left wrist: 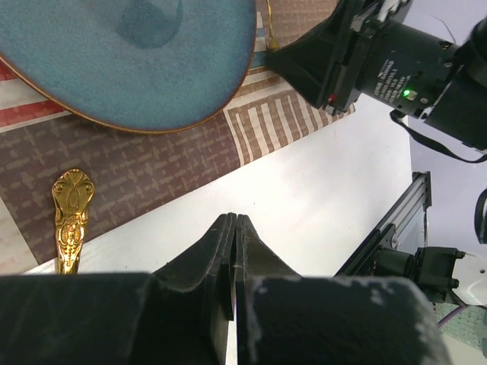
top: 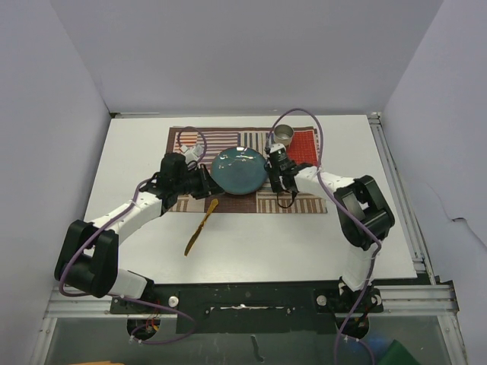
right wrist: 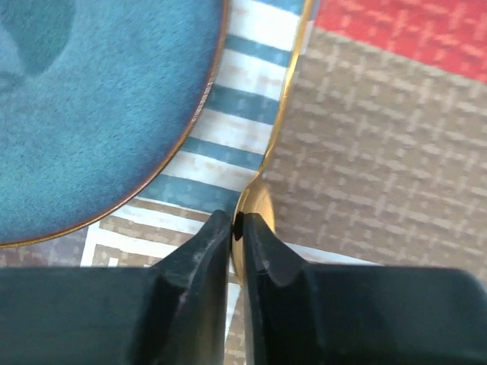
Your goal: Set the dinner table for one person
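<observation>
A blue plate [top: 238, 171] with a brown rim lies at the middle of the striped placemat. Right of the plate, a gold spoon [right wrist: 259, 199] extends along the placemat, its bowl end toward me. My right gripper is shut on the bowl's edge. The gold knife [top: 201, 227] lies aslant below the plate, its ornate handle on the mat's lower edge and its blade on the white table; the left wrist view shows its handle [left wrist: 71, 217]. Over the table, right of that handle, my left gripper is shut with nothing visible between its fingers.
A metal cup [top: 283, 134] stands at the placemat's top right, by a red patch. The right gripper's body [left wrist: 312, 65] is close to the plate's right rim. White table [top: 297, 247] in front of the placemat is clear except for the gold knife.
</observation>
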